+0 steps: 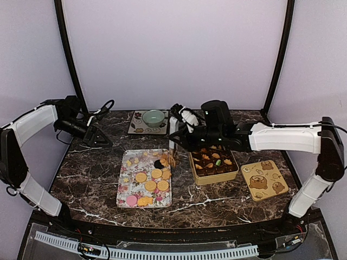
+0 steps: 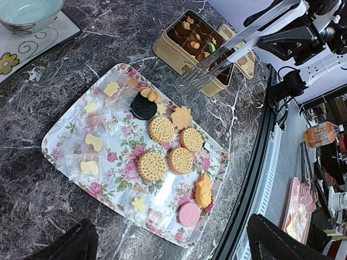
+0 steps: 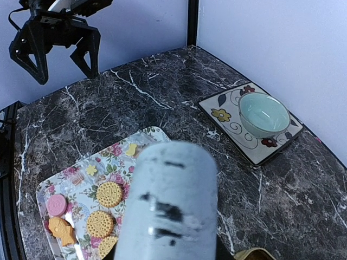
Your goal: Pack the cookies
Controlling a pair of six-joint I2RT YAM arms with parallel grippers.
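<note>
My right gripper point(image 1: 180, 125) is shut on white tongs point(image 1: 173, 131), held upright over the right edge of a floral tray point(image 1: 123, 184). Their see-through ends look blurred in the left wrist view; whether anything sits between them I cannot tell. On the tray lie round cookies point(image 2: 152, 166), a black cookie point(image 2: 143, 108), a pink one point(image 2: 189, 214), an orange fish-shaped one point(image 2: 204, 190) and small wrapped pieces point(image 2: 89, 167). To the right, a divided tin point(image 1: 216, 177) holds cookies in many compartments, partly covered by my right arm. Left of the tray, my left gripper point(image 1: 101, 142) hangs open and empty.
At the back, a pale green bowl point(image 1: 154, 118) stands on a patterned square plate point(image 1: 133, 129). The tin's bear-patterned lid point(image 1: 264, 180) lies flat on the right. Dark marble is clear left of the tray and in front of the tin.
</note>
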